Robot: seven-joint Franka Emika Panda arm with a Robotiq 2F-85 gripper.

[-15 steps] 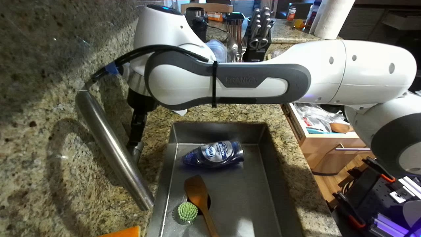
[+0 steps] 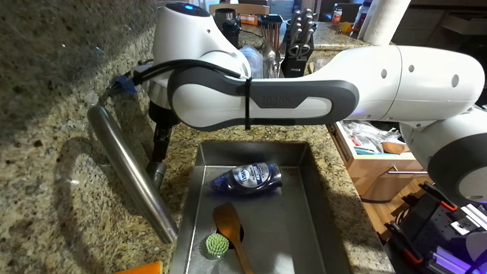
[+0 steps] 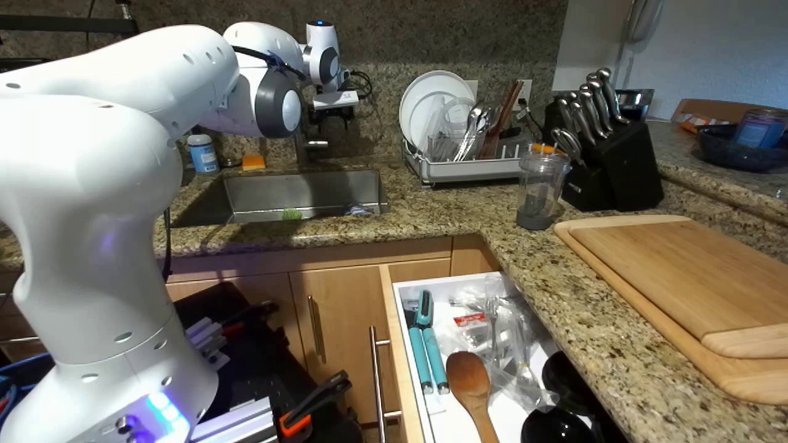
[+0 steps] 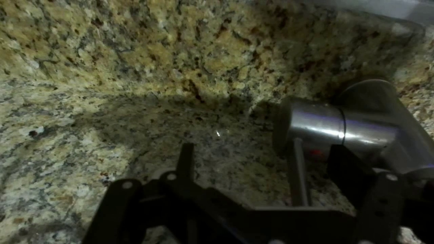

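Note:
My gripper is open at the back of the sink, its two black fingers (image 4: 186,162) wide apart. In the wrist view the faucet's thin metal lever (image 4: 300,175) shows between the fingers, nearer the right one; whether either finger touches it, I cannot tell. The lever's round steel base (image 4: 315,122) joins the faucet body on the right. From exterior view 1, the long steel spout (image 2: 132,173) slants toward the sink, and the black gripper (image 2: 158,148) stands just behind it, its tips partly hidden near the handle's base.
The sink (image 2: 292,219) holds a blue dish soap bottle (image 2: 249,178) on its side, a wooden spatula (image 2: 228,223) and a green brush (image 2: 217,245). An orange sponge (image 3: 253,162) lies behind the sink. To the right stands a dish rack (image 3: 473,170); a drawer (image 3: 436,424) hangs open.
The forearm has dropped slightly, while the gripper has moved slightly up, away from the faucet handle. The hand has also shifted a little toward the wall. The items in the sink have not moved.

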